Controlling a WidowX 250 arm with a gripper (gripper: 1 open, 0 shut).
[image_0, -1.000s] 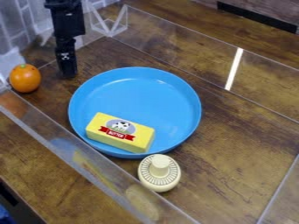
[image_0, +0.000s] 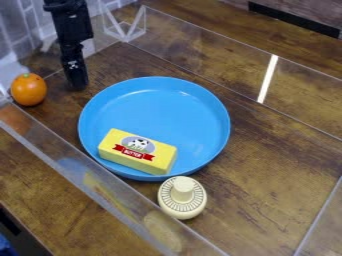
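Observation:
My black gripper (image_0: 74, 70) hangs at the upper left, low over the wooden table behind an orange fruit (image_0: 28, 89), its fingers apart with nothing seen between them. A blue plate (image_0: 181, 105) lies in the middle. On its front part rests a yellow butter box (image_0: 136, 150) with a red label, clear of the gripper.
A cream round object with a knob (image_0: 182, 197) stands in front of the plate. Clear panels (image_0: 120, 191) edge the workspace. The table (image_0: 267, 140) is bare to the right and behind the plate.

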